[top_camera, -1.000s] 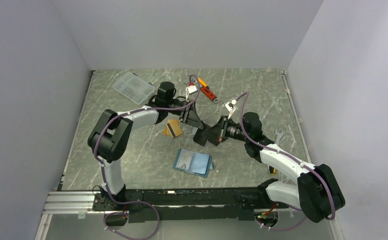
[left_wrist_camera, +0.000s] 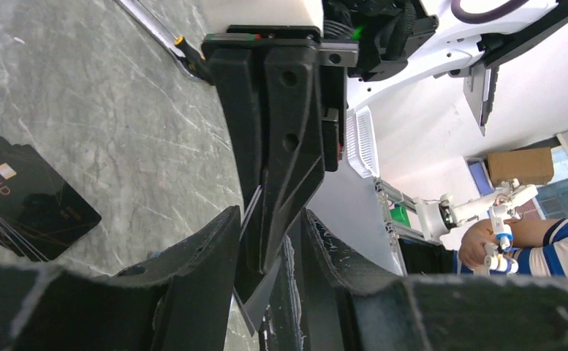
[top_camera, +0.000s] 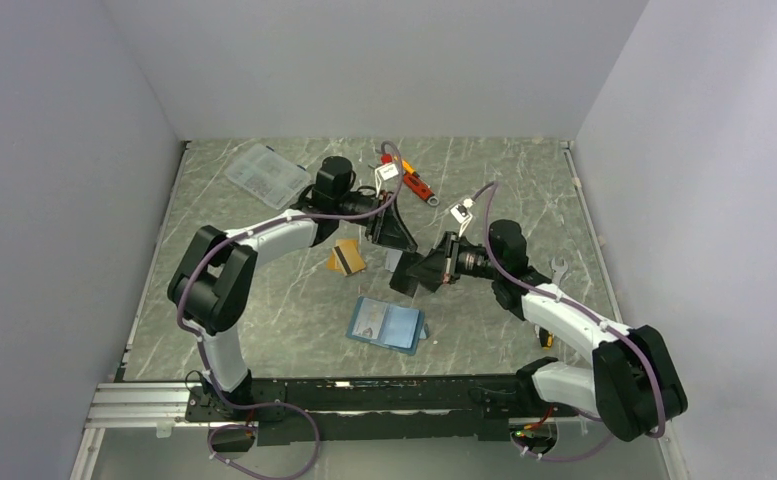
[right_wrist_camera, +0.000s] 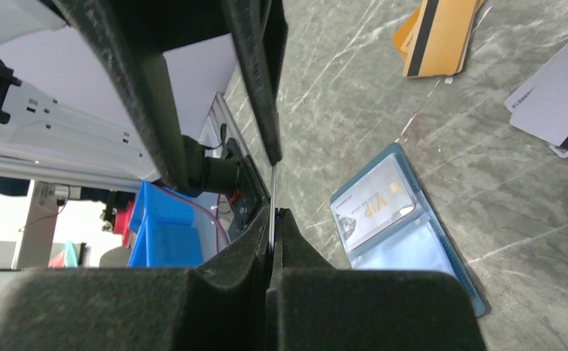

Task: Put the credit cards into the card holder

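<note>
A dark card [top_camera: 402, 277] stands out from my right gripper [top_camera: 426, 268], which is shut on it. In the right wrist view the card [right_wrist_camera: 273, 197] is seen edge-on as a thin line. My left gripper [top_camera: 400, 243] is open close to the card's upper end; its fingers [right_wrist_camera: 254, 80] look apart from it or barely beside it. The blue card holder [top_camera: 404, 349] lies in front, a silver VIP card [right_wrist_camera: 376, 203] in one side. Black VIP cards [left_wrist_camera: 28, 194] lie under the right gripper, gold cards [top_camera: 348, 257] to the left, white cards [right_wrist_camera: 558, 102] partly hidden behind the grippers.
A clear plastic box [top_camera: 268, 176] sits at the back left, and a red tool [top_camera: 419, 187] lies behind the left gripper. On the right are a wrench [top_camera: 560, 270] and the right arm. Table to the left of the holder is free.
The left gripper moved a little back and right. The right gripper has shifted only slightly, still with the card.
</note>
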